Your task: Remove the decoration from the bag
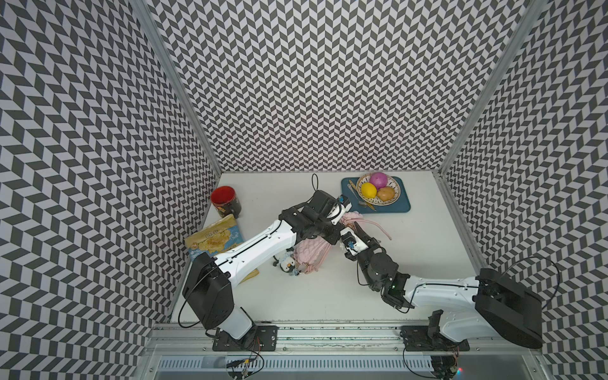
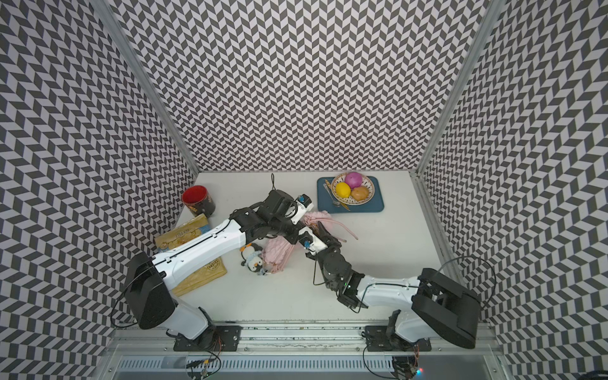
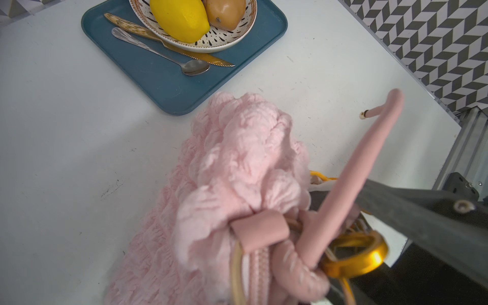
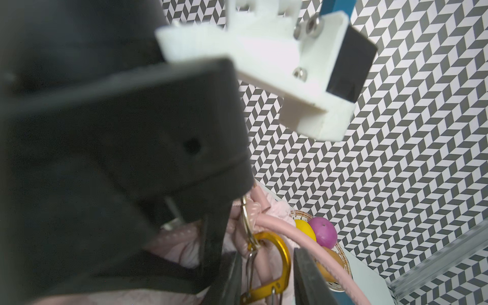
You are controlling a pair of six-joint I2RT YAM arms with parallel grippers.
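Observation:
The pink fluffy bag point(image 3: 239, 152) lies mid-table, its pink handle point(image 3: 350, 178) looping to the right. Beside that handle hangs a decoration's gold clip point(image 4: 280, 264), linked to a thin metal clasp point(image 4: 249, 223). My left gripper point(image 1: 337, 229) is shut on the bag's top; its grip is mostly hidden. In the right wrist view my right gripper is part open, its dark fingers point(image 4: 310, 282) on either side of the gold clip. Whether they touch it I cannot tell. A grey-and-white penguin plush point(image 1: 288, 261) lies left of the bag.
Behind the bag stands a blue tray point(image 1: 405, 204) with a patterned bowl point(image 1: 380, 201) of fruit, a knife and a spoon. A red-lined cup point(image 1: 226, 201) and a printed packet point(image 1: 215, 237) are at the left. The table's right side is clear.

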